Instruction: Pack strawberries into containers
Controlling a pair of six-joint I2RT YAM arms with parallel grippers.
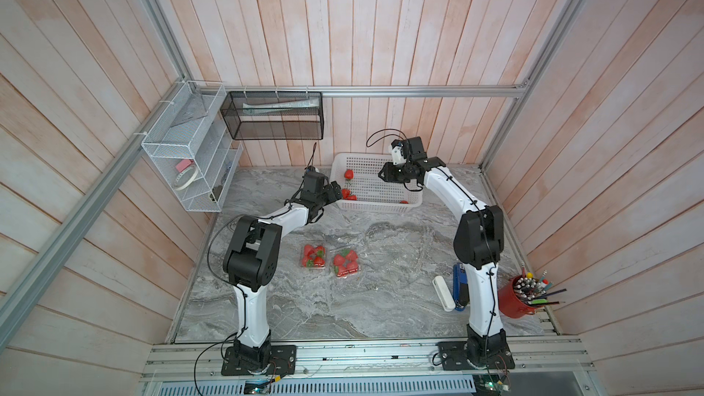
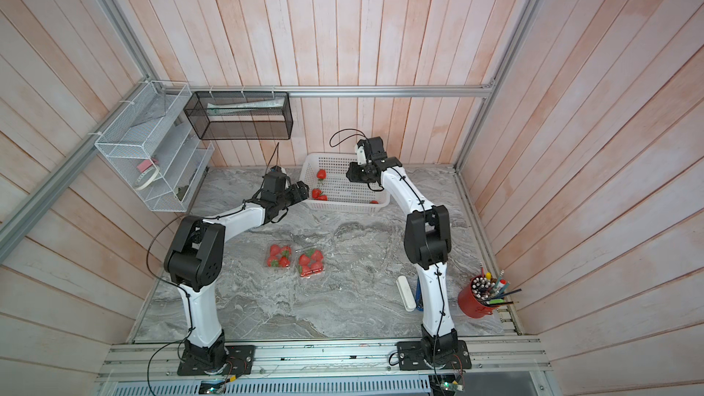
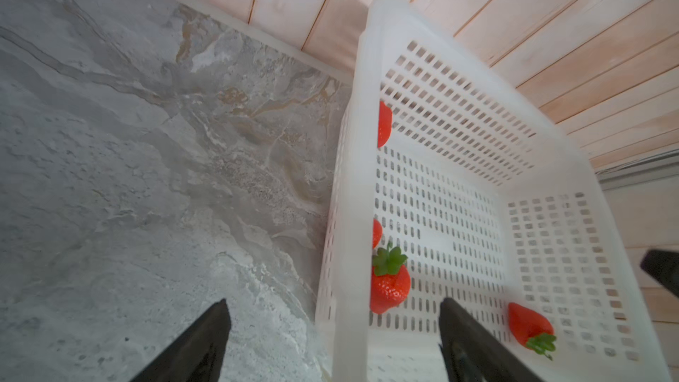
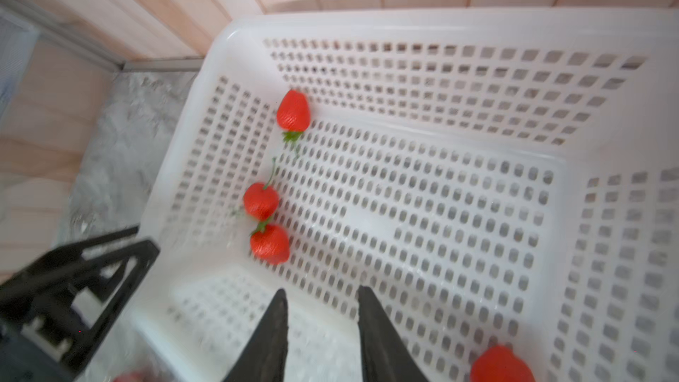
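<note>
A white perforated basket (image 1: 375, 206) stands against the back wall. It holds a few scattered strawberries: one near the back left corner (image 4: 293, 111), a pair by the left side (image 4: 269, 244), and another at the front right (image 4: 499, 365). Over the basket's left rim my left gripper is open, its fingers apart and empty. Above the right part of the basket hangs my right gripper, fingers parted with nothing between them. Two clear containers, left (image 1: 313, 256) and right (image 1: 345, 262), sit on the table with strawberries in them.
A white roll-like object (image 1: 443, 293) and a blue item (image 1: 459, 286) lie at the front right, near a red pot (image 1: 516, 300) of pens. Wire shelves (image 1: 192, 148) hang at the left. The middle of the marble table is clear.
</note>
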